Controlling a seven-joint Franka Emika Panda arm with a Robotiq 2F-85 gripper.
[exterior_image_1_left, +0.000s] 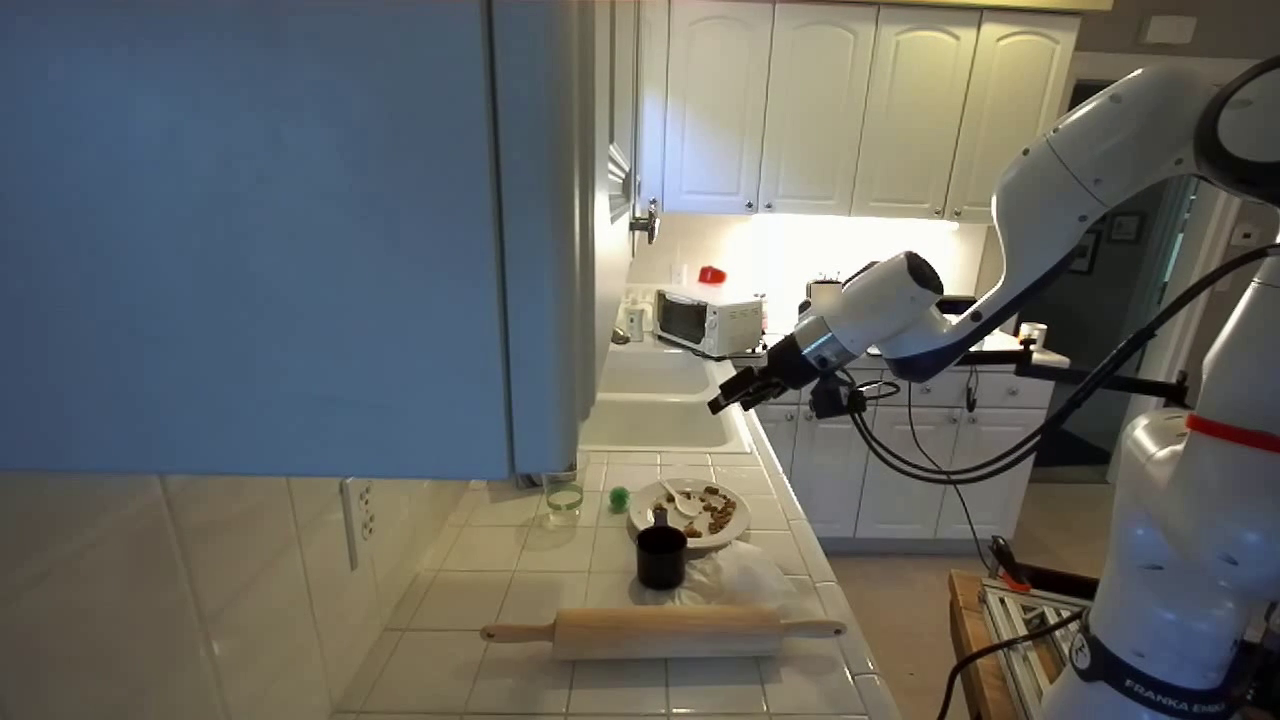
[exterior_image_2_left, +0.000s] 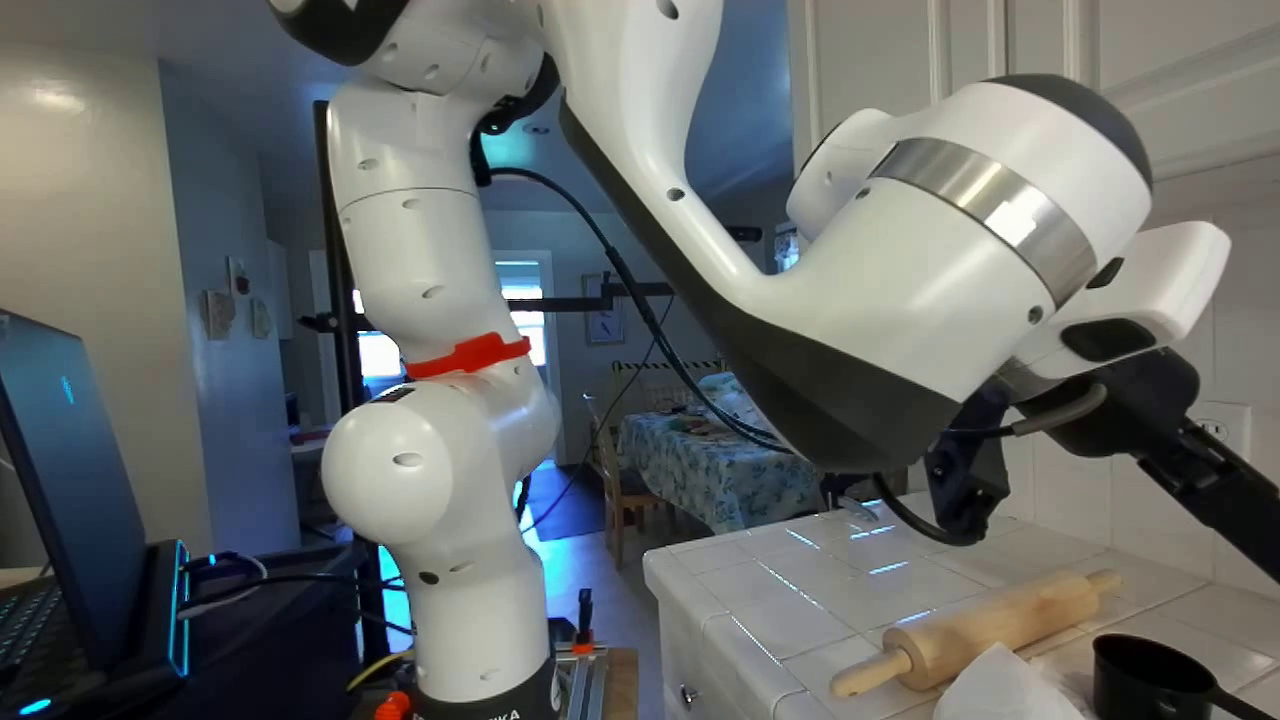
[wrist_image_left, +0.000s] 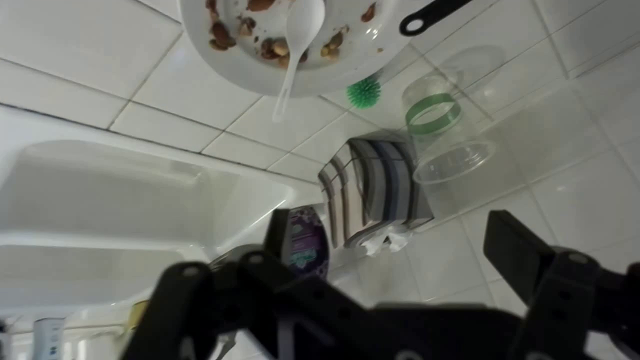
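Note:
My gripper is open, its dark fingers wide apart with nothing held between them. In exterior view 1 it hangs in the air near the sink's right edge, above counter height. On the tiled counter lie a white plate with brown food bits and a white spoon. Beside the plate sit a green spiky ball and a clear cup with a green band. A black measuring cup stands in front of the plate, and a white cloth or bag lies by it.
A wooden rolling pin lies across the counter's near part. In the wrist view, a striped tissue box and a purple bottle stand beyond the sink. A large cabinet overhangs the counter's left side.

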